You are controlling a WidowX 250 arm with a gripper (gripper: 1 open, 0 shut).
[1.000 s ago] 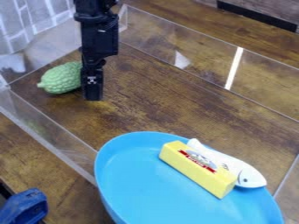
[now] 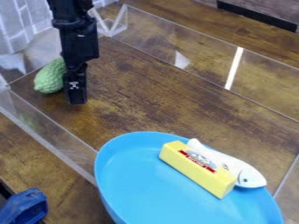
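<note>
My black gripper (image 2: 75, 87) is low at the upper left, open, just right of a green textured object (image 2: 49, 77) that lies on the wooden floor and is partly hidden behind it. Whether the fingertips touch it is unclear. In the lower right, a blue round tray (image 2: 135, 188) holds a yellow box (image 2: 198, 168) and a white fish-like object (image 2: 242, 167).
Clear plastic walls border the wooden work area (image 2: 152, 105), whose middle is bare. A blue object (image 2: 21, 208) sits at the lower left corner, outside the left wall.
My gripper has moved left, and the green object has turned more upright in the view and shifted slightly left. The tray and its items are unchanged.
</note>
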